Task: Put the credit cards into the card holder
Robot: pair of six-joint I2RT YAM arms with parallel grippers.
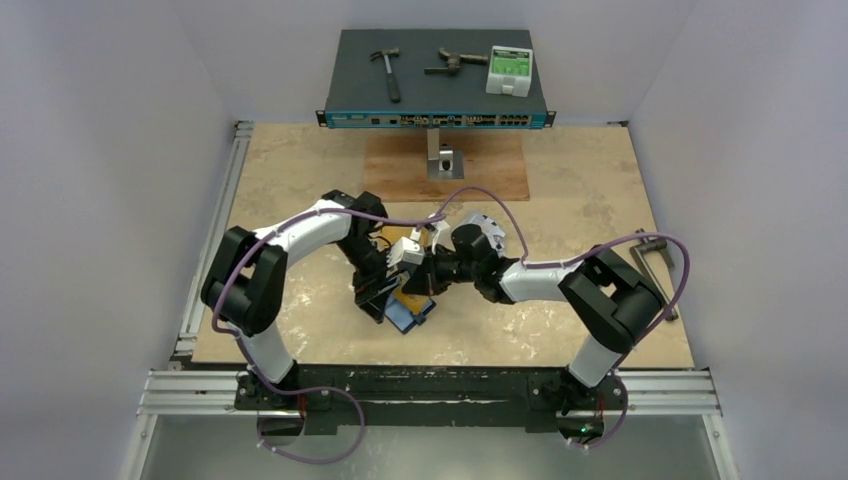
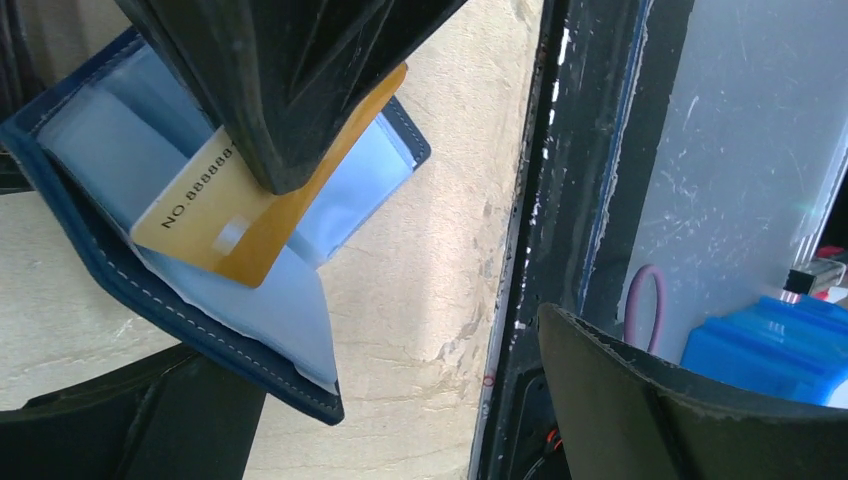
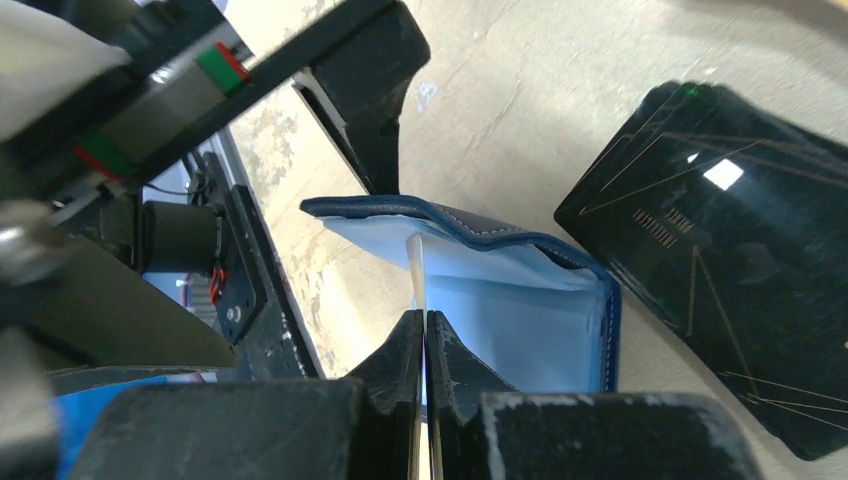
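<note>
The blue card holder (image 2: 190, 300) with dark stitched edges lies spread on the table below both grippers. My right gripper is shut on a gold card, which appears edge-on in the right wrist view. In the left wrist view, the card tilts over the holder's light-blue inside; whether its lower edge is inside a pocket, I cannot tell. My left gripper stands open, one finger beside the holder's raised edge and the other far apart from it. From the right wrist view, a left finger (image 3: 370, 110) shows behind that raised edge, apparently touching it.
A black card-like object (image 3: 720, 250) lies right beside the holder. White cards (image 1: 485, 228) rest behind the right arm, and a hammer (image 1: 655, 270) lies at the right table edge. Both arms crowd the middle; the table's front corners are clear.
</note>
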